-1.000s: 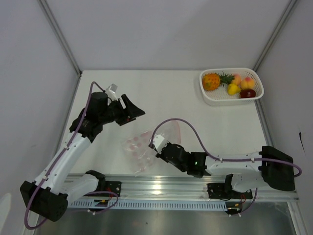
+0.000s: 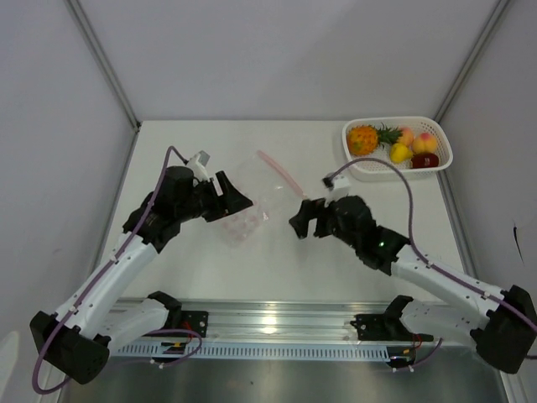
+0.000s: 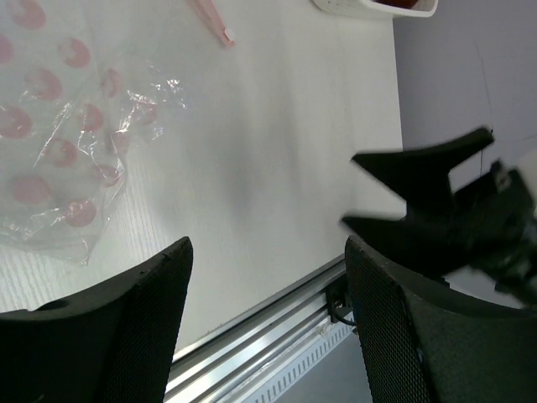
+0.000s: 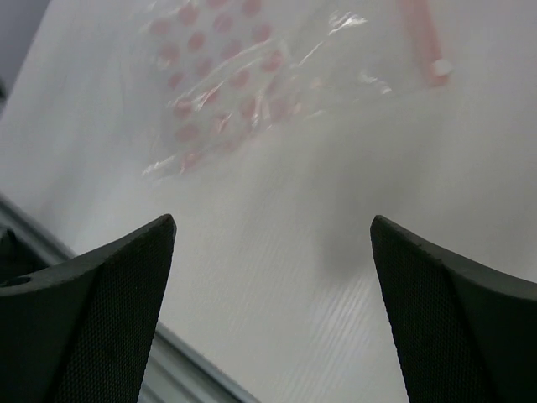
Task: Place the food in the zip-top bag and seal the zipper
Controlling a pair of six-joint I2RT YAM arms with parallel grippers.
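The clear zip bag [image 2: 252,201] with pink dots and a red zipper strip [image 2: 281,172] lies flat mid-table; in the left wrist view its dotted film [image 3: 59,151] fills the left side. My left gripper [image 2: 226,197] hangs above the bag's left part, fingers apart and empty. My right gripper [image 2: 306,220], blurred by motion, stands open at the bag's right, nothing between its fingers; the right wrist view shows the bag [image 4: 226,84] beyond it. The food sits in a white basket [image 2: 362,168]: a pineapple [image 2: 364,140], peaches [image 2: 424,143], a pear [image 2: 399,153] and a dark red item [image 2: 424,160].
The white table [image 2: 176,277] is clear around the bag and at the back left. Walls and rails border it, with a metal edge [image 2: 268,307] along the front.
The bag has moved back from near the front edge. My right gripper has moved right, away from it. The left arm has shifted slightly.
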